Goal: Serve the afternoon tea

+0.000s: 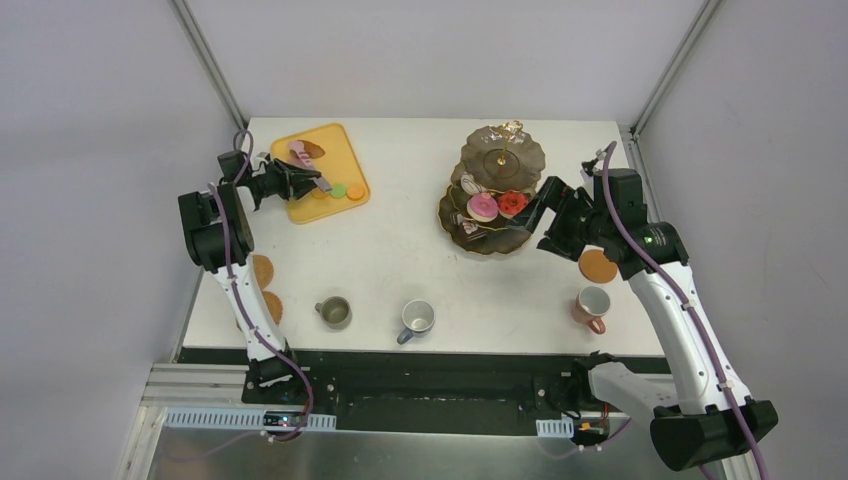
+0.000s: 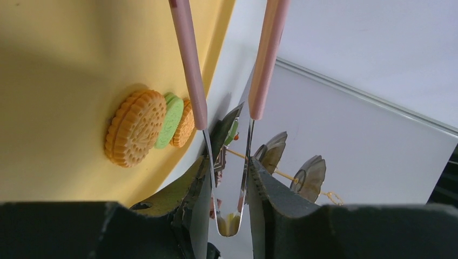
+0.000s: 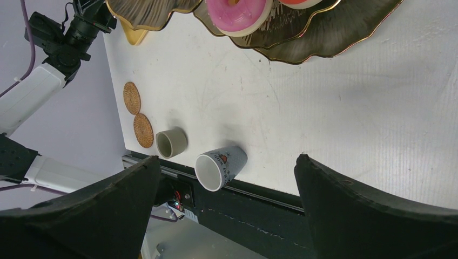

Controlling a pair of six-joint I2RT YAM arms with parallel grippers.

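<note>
Pink-handled tongs (image 2: 190,65) sit between the spread fingers of my left gripper, one metal leg against each fingertip. The gripper is open around them, above the yellow tray (image 1: 347,150). In the left wrist view an orange biscuit (image 2: 135,129), a green biscuit (image 2: 172,120) and another orange biscuit (image 2: 185,125) stand out in the tray, left of the tongs. Pink and red donuts (image 1: 482,207) lie on the tiered stand (image 1: 503,160). My right gripper hovers beside that stand, open and empty.
A green-grey mug (image 1: 335,312) and a white-and-blue mug (image 1: 418,316) stand near the front edge. A pink mug (image 1: 592,303) is at the right, below an orange-brown coaster (image 1: 597,266). Woven coasters (image 1: 263,268) lie at the left. Mid-table is clear.
</note>
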